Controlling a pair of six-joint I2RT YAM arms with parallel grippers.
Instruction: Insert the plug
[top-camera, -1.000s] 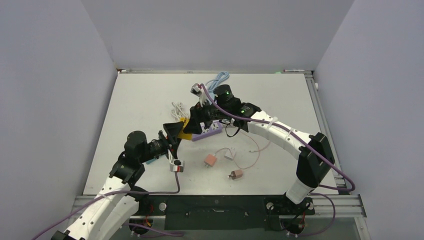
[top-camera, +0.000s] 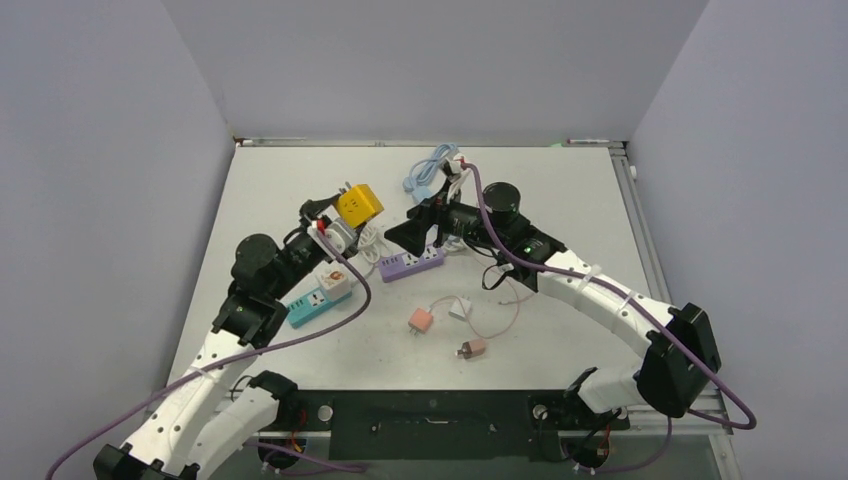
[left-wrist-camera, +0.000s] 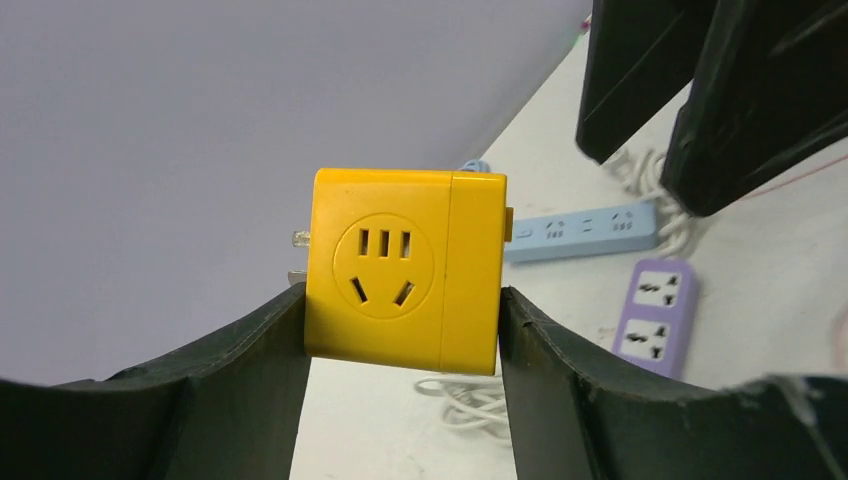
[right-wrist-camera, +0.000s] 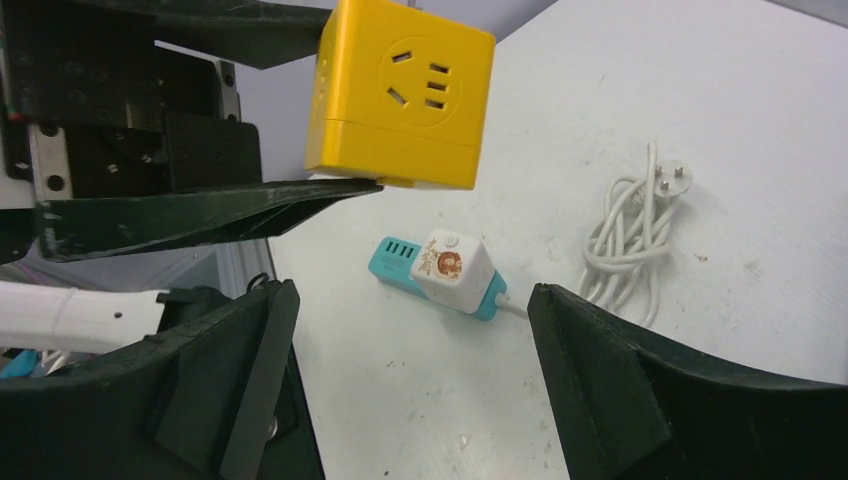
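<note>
A yellow cube socket plug (top-camera: 361, 204) (left-wrist-camera: 405, 265) (right-wrist-camera: 400, 90) is raised in the air, clasped in my left gripper (top-camera: 340, 218), its metal prongs pointing out from one side. To its right in the top view, my right gripper (top-camera: 420, 225) is apart from it, open with empty space between its fingers. Below are a purple power strip (top-camera: 411, 263) (left-wrist-camera: 650, 320) and a teal strip (top-camera: 318, 303) (right-wrist-camera: 395, 262) with a white cube (top-camera: 332, 280) (right-wrist-camera: 452, 270) on it.
A light blue strip (left-wrist-camera: 580, 232) with coiled cable lies at the back, white cable (right-wrist-camera: 625, 250) near the middle. Small pink chargers (top-camera: 420, 321) (top-camera: 471, 349) and a white one (top-camera: 459, 310) lie at the front. The table's right side is fairly clear.
My left gripper has risen and turned with the yellow plug, now further back and left. My right gripper has drawn away rightward from the plug.
</note>
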